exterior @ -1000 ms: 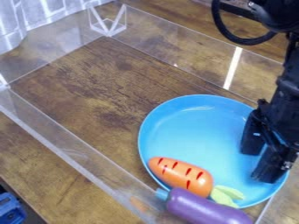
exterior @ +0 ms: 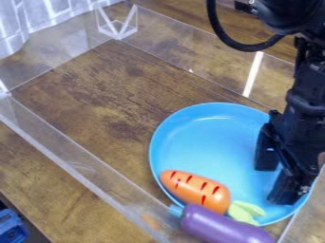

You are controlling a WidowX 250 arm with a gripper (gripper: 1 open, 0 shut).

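Note:
My black gripper (exterior: 284, 167) hangs over the right part of a blue plate (exterior: 210, 142), its fingers open and reaching down to the plate's right side. An orange toy carrot (exterior: 192, 188) with pale green leaves lies on the front of the plate, left of and below the gripper. A purple toy eggplant (exterior: 221, 226) lies at the plate's front edge, partly cut off by the bottom of the view.
Clear plastic walls (exterior: 76, 161) surround the wooden surface (exterior: 89, 95), which is bare left of the plate. A blue object (exterior: 8, 228) sits outside at the lower left. A black cable loops at the top.
My gripper has moved a little to the left over the plate. The carrot, eggplant and plate look unchanged.

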